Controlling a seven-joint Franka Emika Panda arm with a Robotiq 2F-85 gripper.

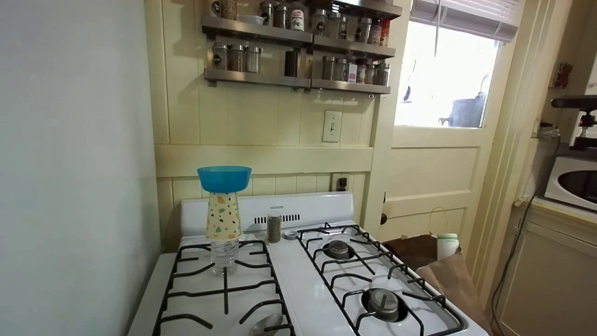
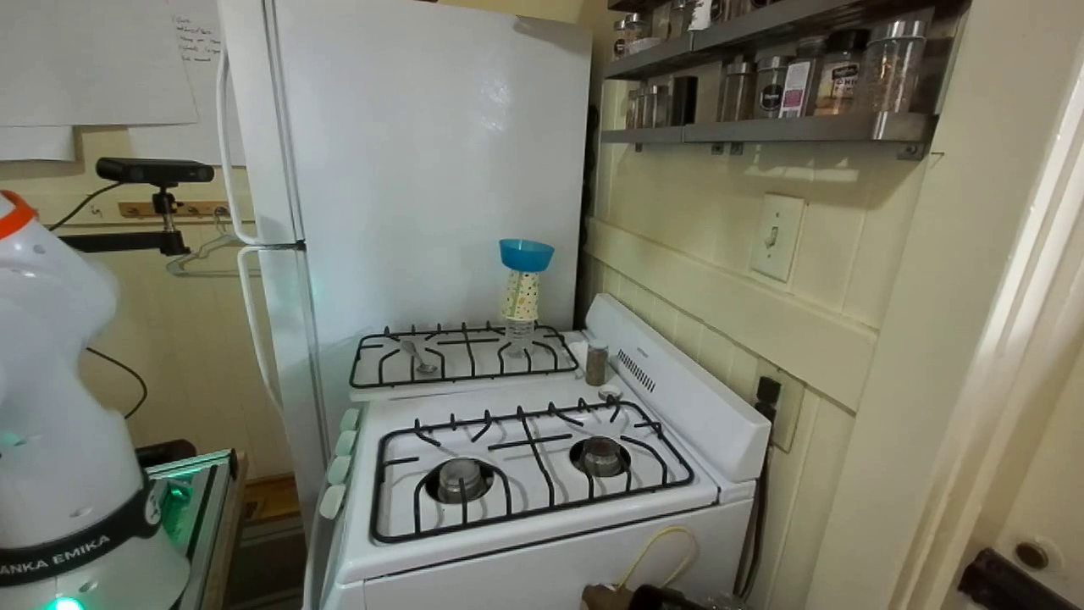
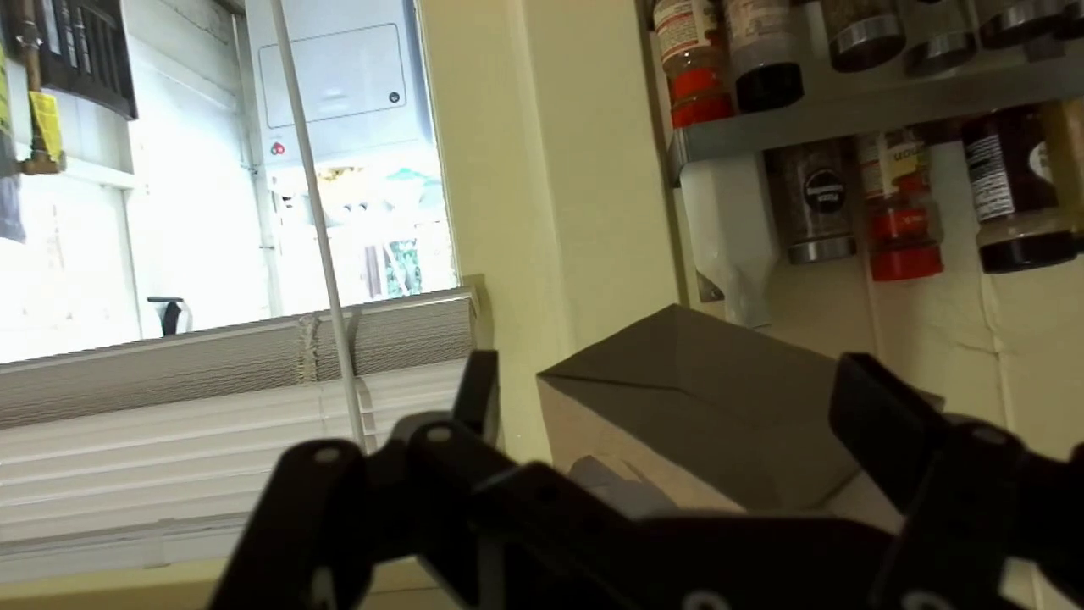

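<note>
In the wrist view my gripper stands open, its two black fingers far apart. Between them in the picture is a dark, box-like shape [image 3: 701,407]; whether it lies in the gap or behind it I cannot tell. On the stove's left grate is a stack: a blue bowl [image 1: 224,178] tops a speckled cream cup [image 1: 224,216], which rests on a clear plastic piece [image 1: 225,255]. Exterior view 2 shows the same blue bowl [image 2: 526,254], slightly tilted. A spice jar [image 1: 274,228] stands upright near the backguard, beside a small round lid [image 1: 290,235]. A spoon [image 1: 267,325] lies at the front left.
Metal spice shelves [image 1: 352,86] hang above the stove. A paper bag [image 1: 456,283] stands right of it; the fridge [image 2: 427,152] borders its left. The white robot arm [image 2: 61,407] is away from the stove, which has bare burners [image 2: 459,479] on its right side.
</note>
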